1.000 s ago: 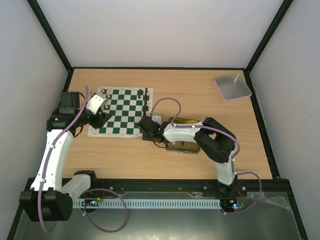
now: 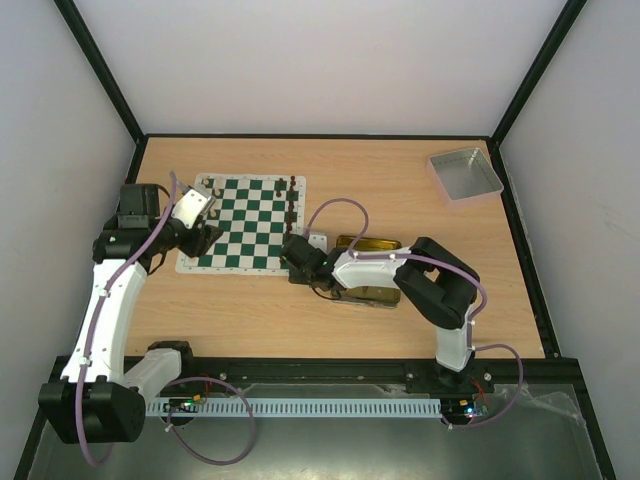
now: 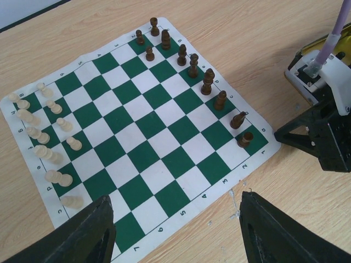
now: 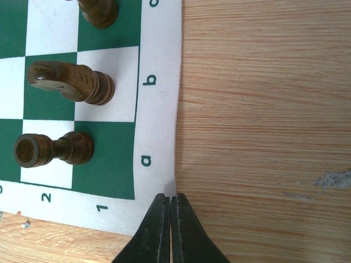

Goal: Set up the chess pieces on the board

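The green-and-white board [image 2: 250,230] lies on the table. In the left wrist view, dark pieces [image 3: 206,82] stand along its right side and pale pieces [image 3: 51,154] along its left. My left gripper is open above the board's left side, nothing between its fingers. My right gripper is shut, nothing between its fingers, at the board's corner by a1. Near it a dark rook [image 4: 34,150] and a dark knight [image 4: 71,82] stand upright on the board.
A gold container [image 2: 370,295] sits beneath my right arm, right of the board. A silver empty bin [image 2: 465,175] is at the back right. The table's front and back strips are mostly clear.
My right arm has shifted slightly to the right. The left arm and the pieces look unchanged.
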